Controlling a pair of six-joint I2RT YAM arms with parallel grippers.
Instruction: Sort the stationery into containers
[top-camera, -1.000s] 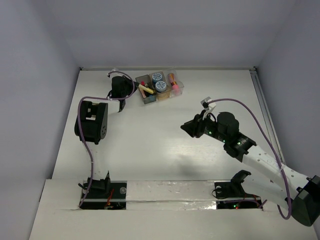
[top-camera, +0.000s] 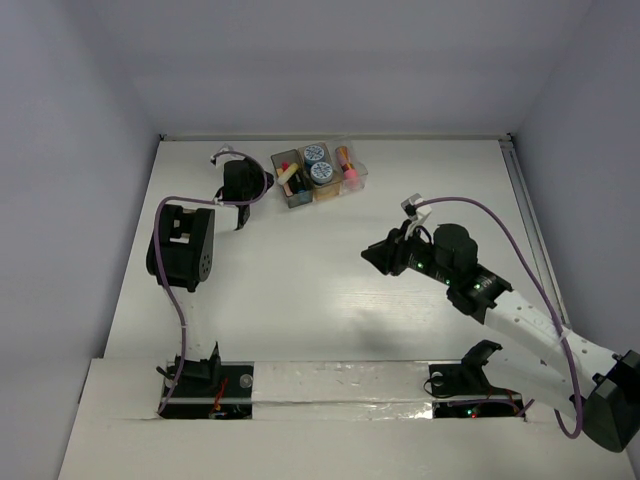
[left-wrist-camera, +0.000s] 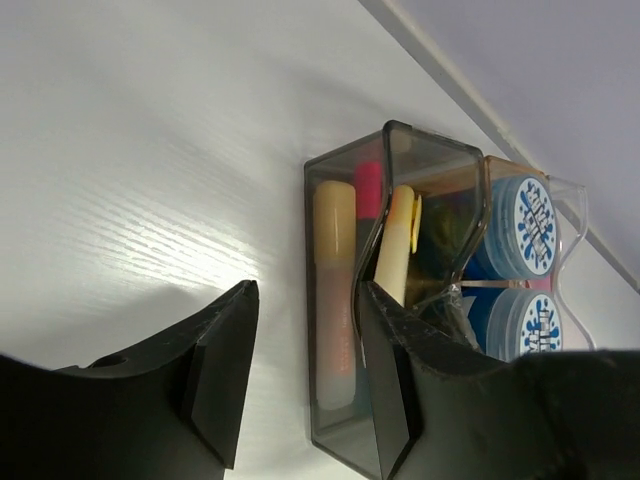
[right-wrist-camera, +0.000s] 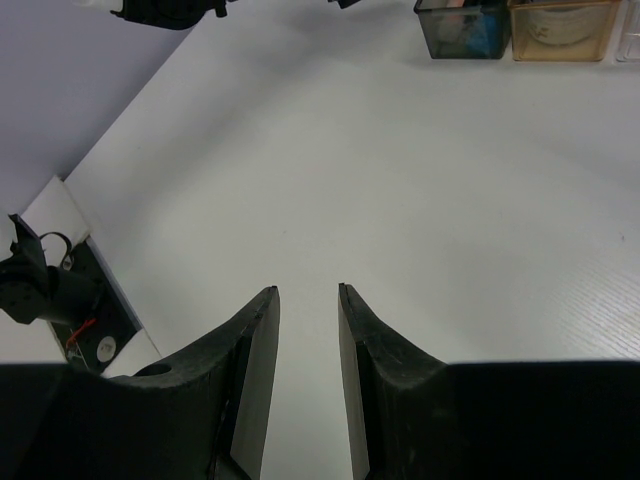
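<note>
My left gripper is part open over the left side of the dark grey container (top-camera: 294, 195), nothing seen held. That container holds a tan-capped pen (left-wrist-camera: 334, 300), a pink item (left-wrist-camera: 368, 185) and a yellow pen (left-wrist-camera: 396, 250). The middle amber container (right-wrist-camera: 560, 35) holds two round blue-lidded tubs (left-wrist-camera: 535, 225). The clear container (top-camera: 355, 165) on the right holds an orange-pink item (top-camera: 347, 163). My right gripper stands open and empty over the bare table, right of centre in the top view.
The containers stand together near the back edge (top-camera: 420, 137) of the white table (top-camera: 300, 290). The table's middle and front are clear; walls enclose the back and sides.
The left gripper has moved slightly left, away from the containers. The yellow pen that slanted beside it now lies at a different angle inside the grey container. The right arm is unchanged.
</note>
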